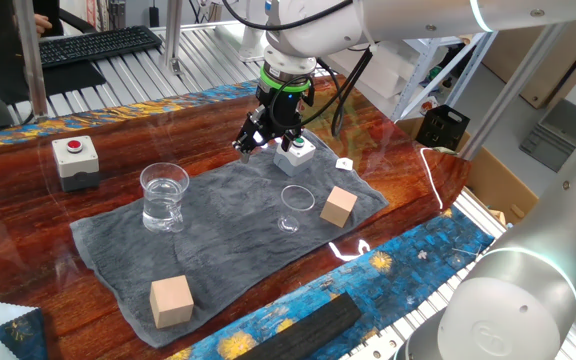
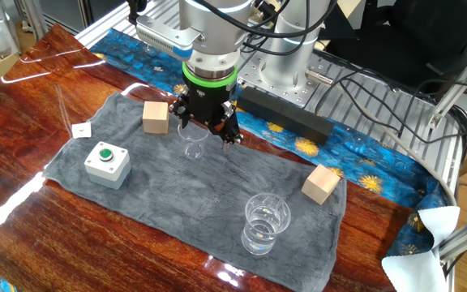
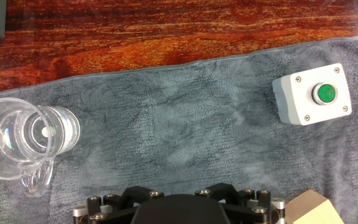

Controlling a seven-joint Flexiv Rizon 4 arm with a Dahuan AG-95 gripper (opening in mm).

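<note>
My gripper (image 2: 207,128) hangs above the grey towel, its fingers spread apart and nothing visible between them. In the wrist view the gripper shows at the bottom edge with its fingers to either side. A small clear glass (image 1: 290,212) stands on the towel; in the second exterior view its rim is partly behind the gripper. A larger clear cup (image 1: 163,200) stands further along the towel, and the wrist view shows this cup (image 3: 27,134) at left. A box with a green button (image 2: 108,165) sits on the towel.
Two wooden cubes lie near the towel's edge, one cube (image 1: 338,206) near the small glass and another cube (image 1: 171,301) at the far end. A red-button box (image 1: 75,162) stands on the bare table. The towel's middle (image 3: 173,124) is clear.
</note>
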